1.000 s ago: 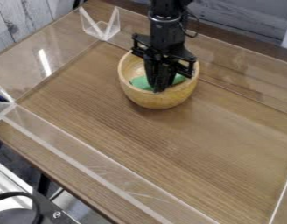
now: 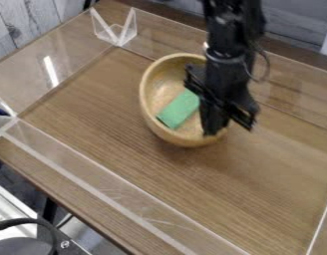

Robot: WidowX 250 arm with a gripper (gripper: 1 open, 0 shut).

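Note:
A wide wooden bowl (image 2: 163,120) stands on the wooden table in the upper middle of the camera view, with a green block (image 2: 177,108) lying inside it. The black gripper (image 2: 219,122) hangs low over the bowl's right side, its body hiding that part of the rim. Whether its fingers are open or shut is hard to tell, as they are blurred; nothing shows clearly held in them.
A clear plastic holder (image 2: 113,28) stands at the back left. A dark cable (image 2: 49,231) lies at the lower left edge. The front and right of the table (image 2: 193,209) are clear.
The gripper has moved toward the front right and lower, from over the bowl's middle to its right side, uncovering the green block. The bowl appears shifted slightly toward the front.

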